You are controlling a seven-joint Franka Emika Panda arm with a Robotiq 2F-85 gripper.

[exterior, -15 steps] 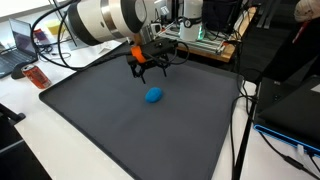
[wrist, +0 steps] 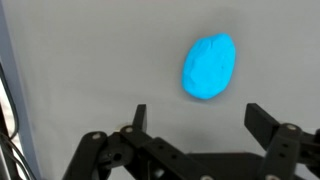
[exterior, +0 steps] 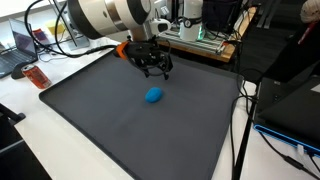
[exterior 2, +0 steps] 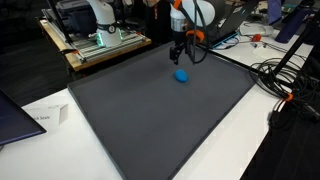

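Note:
A bright blue, rounded object [exterior: 153, 95] lies alone on the dark grey tabletop [exterior: 110, 115]. Seen from the wrist, this blue piece [wrist: 209, 66] is an uneven oval, beyond my fingertips and slightly right of the middle between them. My gripper is open, its two black fingers wide apart and nothing between them. In exterior view 1 the gripper [exterior: 154, 67] hangs just behind the blue object, apart from it. Exterior view 2 also has the blue object [exterior 2: 181, 75] just in front of the gripper [exterior 2: 180, 51].
An orange-red can [exterior: 36, 76] stands off the table's left edge in exterior view 1. Black cables [exterior: 240, 115] hang beside the table's right edge. Around and in front of the blue object, the tabletop is bare.
Just behind the blue object, the arm has shifted slightly in exterior view 1, and the gripper's tilt has changed. The blue object has stayed in place.

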